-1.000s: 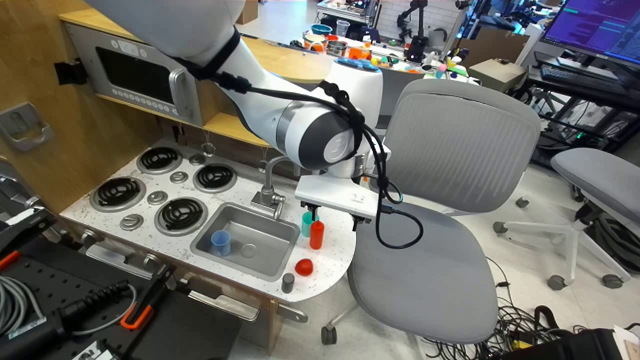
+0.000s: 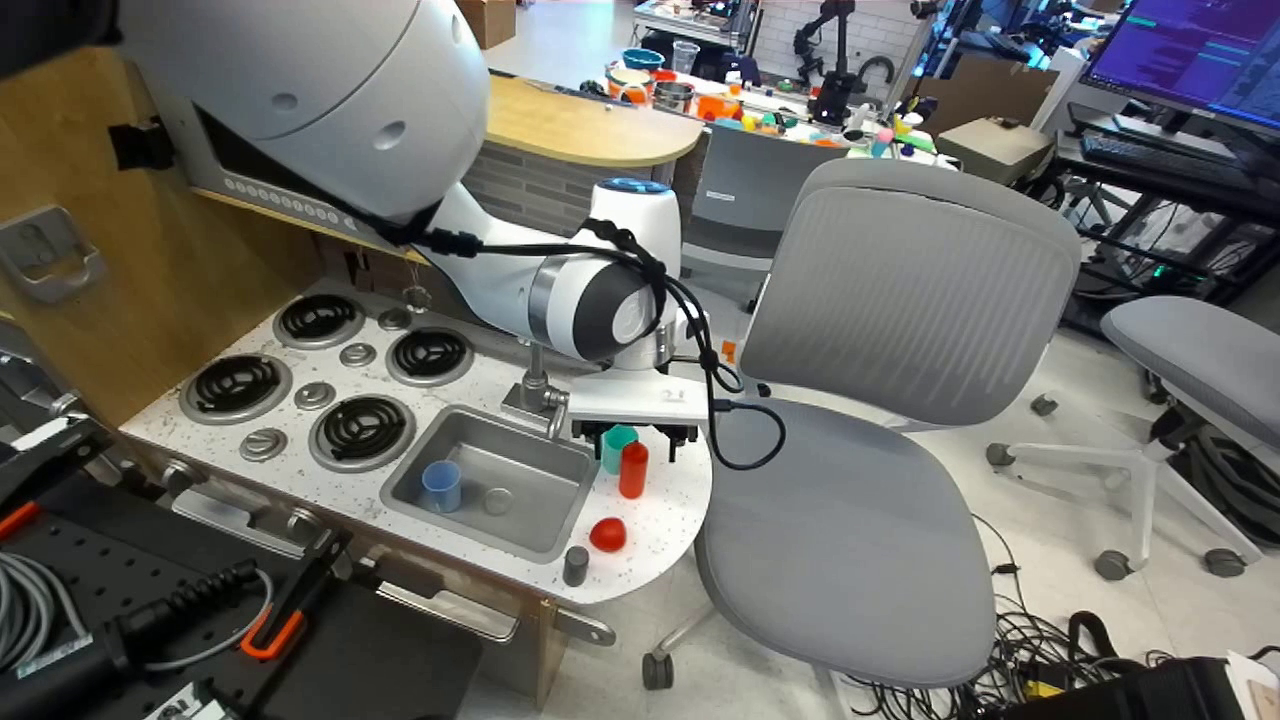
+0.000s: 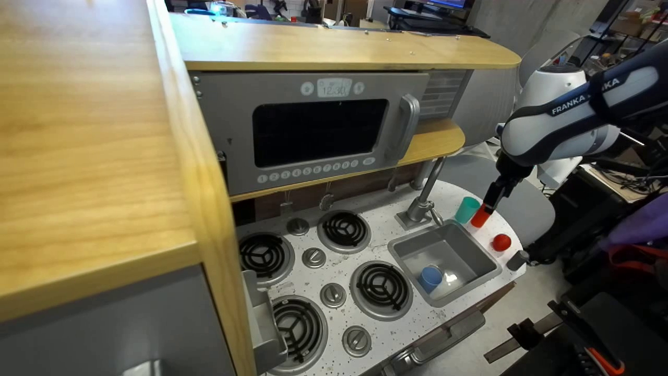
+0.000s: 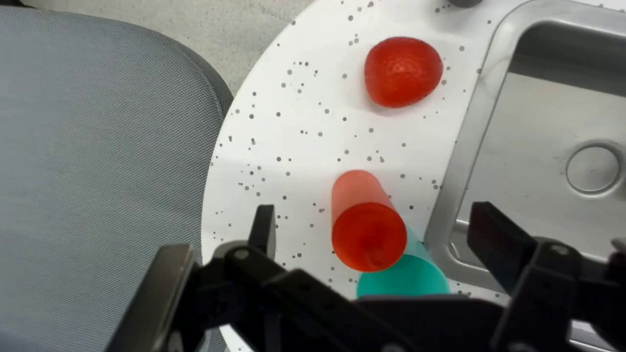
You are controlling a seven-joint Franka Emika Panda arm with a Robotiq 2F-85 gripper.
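Note:
My gripper is open, its two fingers wide apart above the counter's rounded end, with nothing held. In the wrist view a red cylinder (image 4: 368, 237) appears between and below the fingers. A teal cup (image 4: 405, 278) stands right beside it, partly covered by the cylinder and the gripper body. Exterior view 1 shows the red cylinder (image 2: 633, 470) upright in front of the teal cup (image 2: 618, 446). Nearer the counter's front lies a red rounded object (image 4: 403, 71). A blue cup (image 2: 441, 486) sits inside the sink (image 2: 552, 528).
A small dark grey cylinder (image 2: 576, 565) stands by the counter's front edge. The faucet (image 2: 536, 390) rises behind the sink. Beyond the rounded end is a grey chair (image 2: 840, 540). Stove burners (image 3: 380, 285) fill the other side, under a microwave (image 3: 319, 131).
The arm and gripper have moved left in exterior view 1, from over the counter's right edge to above the teal cup and red cylinder. The objects on the counter have stayed put.

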